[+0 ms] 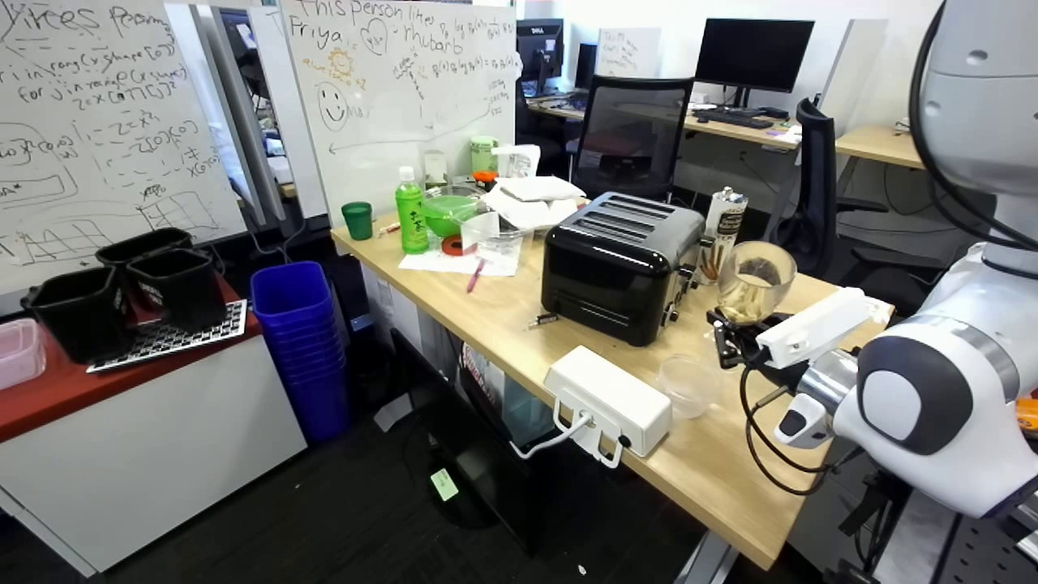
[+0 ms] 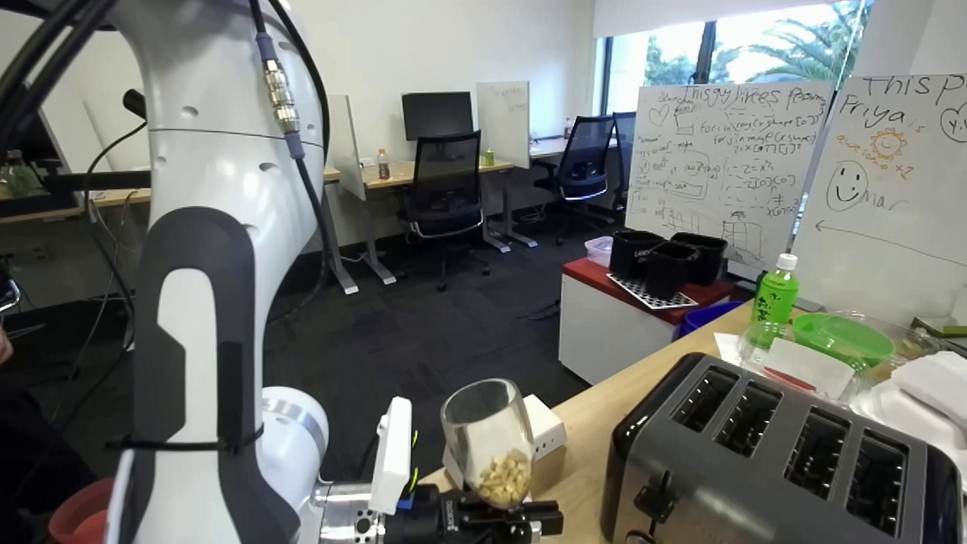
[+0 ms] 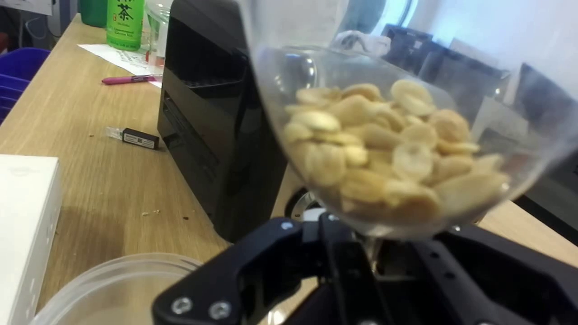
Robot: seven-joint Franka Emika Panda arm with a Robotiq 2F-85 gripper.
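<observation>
A clear glass (image 3: 401, 157) partly filled with pale nuts is held above the table, its bowl over my gripper (image 2: 535, 517), which is shut on the stem. Only a short piece of stem shows between the black fingers in the wrist view. The nuts (image 2: 505, 477) rest in the bottom of the bowl, and the glass leans slightly in the second exterior view. Low on the table, close by the gripper, stands an empty clear plastic cup (image 1: 687, 385); its round rim shows at the lower left of the wrist view.
A black four-slot toaster (image 1: 623, 268) stands close beside the glass. The white box (image 1: 608, 397) sits at the table's front edge. Farther back are a green tea bottle (image 1: 410, 212), a green bowl (image 1: 449, 211) and white packaging (image 1: 533, 199). Bare tabletop shows at the near right.
</observation>
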